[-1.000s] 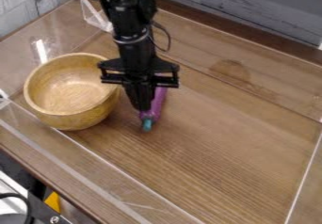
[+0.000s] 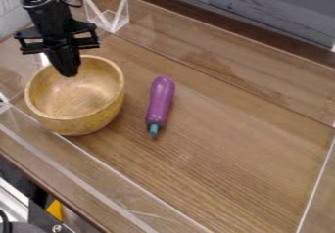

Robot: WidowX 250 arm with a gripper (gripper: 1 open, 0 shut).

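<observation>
My gripper [image 2: 67, 63] is at the upper left, shut, above the back part of a wide tan bowl [image 2: 76, 110]; nothing shows clearly between its fingers. A purple object with a teal tip [image 2: 161, 102] lies on the wooden table to the right of the bowl, apart from it.
The wooden table [image 2: 244, 129] is clear across the right and front. A white wire-like object [image 2: 110, 14] stands at the back left, near the arm. A small yellow object [image 2: 55, 209] is at the lower left edge.
The arm has swept left and back, from over the purple object to above the bowl's back part. The purple object and bowl appear in the same places.
</observation>
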